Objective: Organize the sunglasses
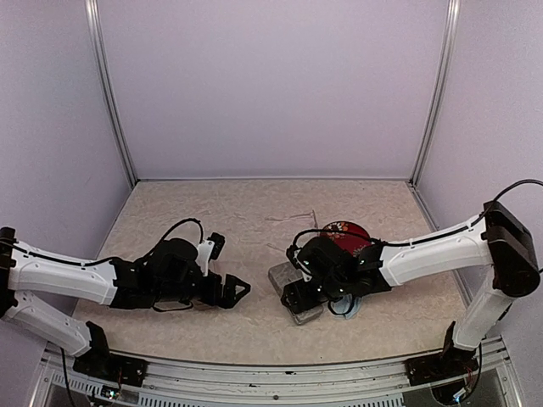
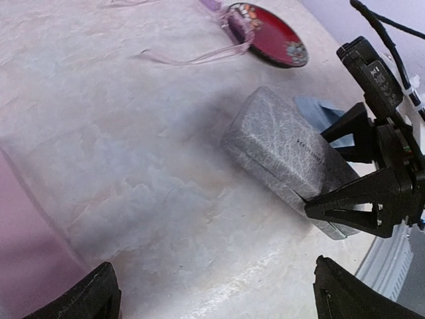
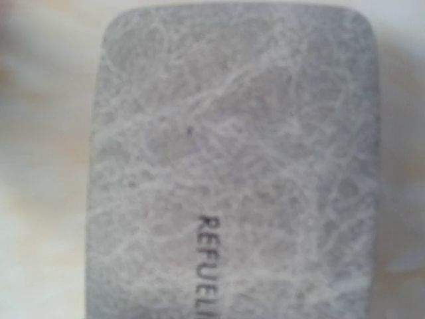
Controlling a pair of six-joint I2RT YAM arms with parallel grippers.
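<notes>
A grey, marbled, closed glasses case (image 1: 280, 275) lies on the table, tilted slightly in the left wrist view; dark lettering marks its top. My right gripper is open with its fingers on either side of the case's near part; whether they touch it is unclear. Behind the case lie pale pink glasses (image 2: 199, 58) with thin arms spread, also faint in the top view (image 1: 297, 218). To the left of the case, my left gripper (image 1: 241, 291) stands open and empty. The right gripper's fingers are out of its own wrist view.
A red, flower-patterned dish (image 1: 349, 231) sits at the back right, partly behind the right arm. A light blue cloth (image 1: 349, 308) lies right of the case. A flat pink thing (image 2: 30, 246) fills the left wrist view's lower left. The table's back left is clear.
</notes>
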